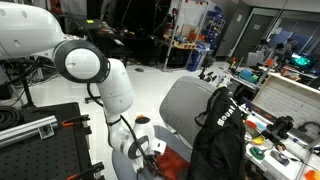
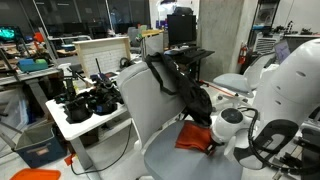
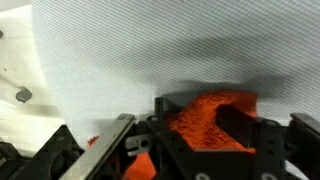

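Note:
A red-orange cloth [image 1: 175, 161] lies on the grey seat of a chair, and it shows in exterior view 2 as a crumpled red patch [image 2: 190, 137]. My gripper [image 1: 153, 163] is down at the cloth's edge, low over the seat. In the wrist view the two dark fingers of the gripper stand part way apart. A fold of the cloth [image 3: 203, 122] bulges up between them. Whether the fingers press on that fold cannot be made out. The gripper's body hides part of the cloth.
The grey chair seat [image 2: 170, 163] is bare around the cloth. Behind it rises the chair back [image 1: 188, 105], with a black garment [image 1: 220, 135] draped over its side, close to the cloth. A cluttered table [image 1: 285, 160] stands beyond.

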